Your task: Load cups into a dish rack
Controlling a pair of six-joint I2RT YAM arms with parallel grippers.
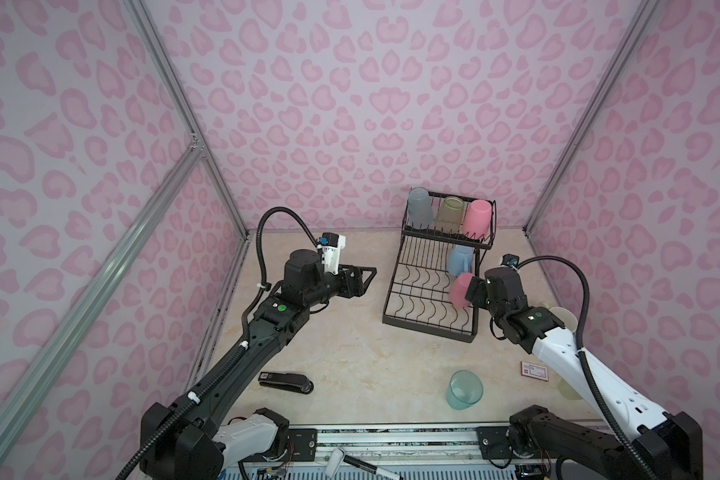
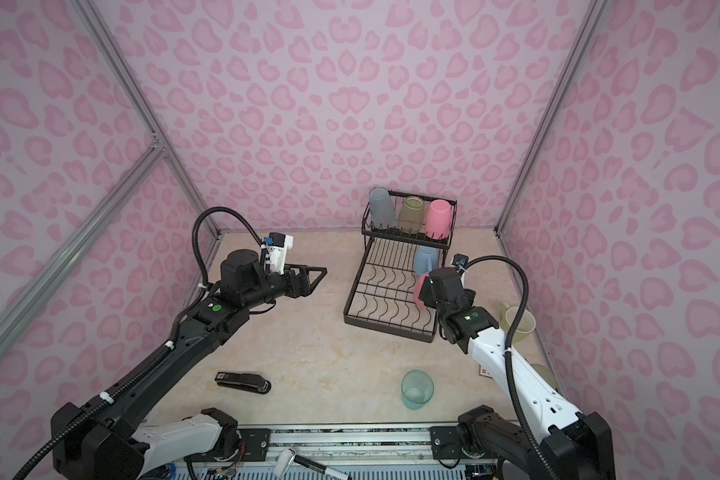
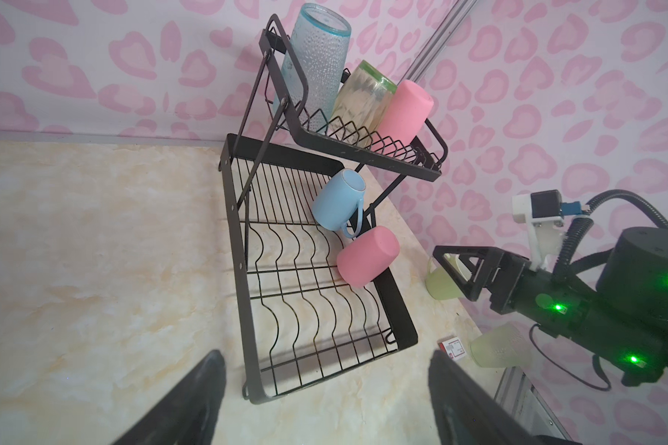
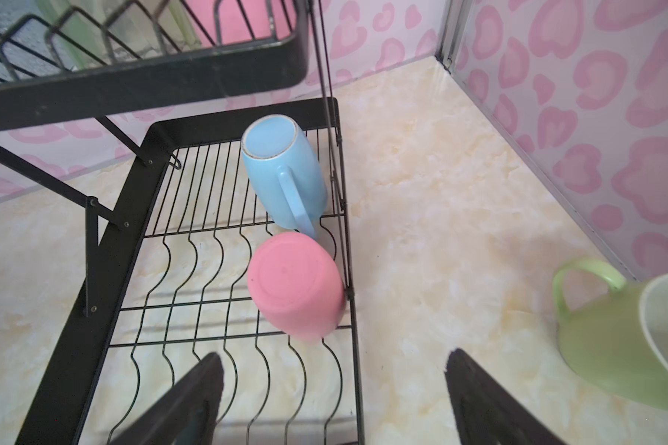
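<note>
A black two-tier dish rack [image 1: 428, 328] stands on the table. Its upper shelf carries a bluish-grey glass [image 1: 419, 209], a greenish clear glass [image 1: 449, 214] and a pink cup [image 1: 477, 218]. On the lower tier, a light blue mug [image 4: 285, 174] rests upside down, and a second pink cup [image 4: 293, 282] lies tilted just in front of it, its base toward the camera. My right gripper is open near that pink cup, with nothing between its spread fingers. Left of the rack, my left gripper hangs open and empty.
A teal glass [image 1: 464, 389] stands at the front. To the rack's right are a green mug [image 4: 608, 341], another pale green cup [image 3: 501, 346] and a small box [image 1: 534, 370]. A black stapler [image 1: 286, 382] lies front left; the table's left middle is clear.
</note>
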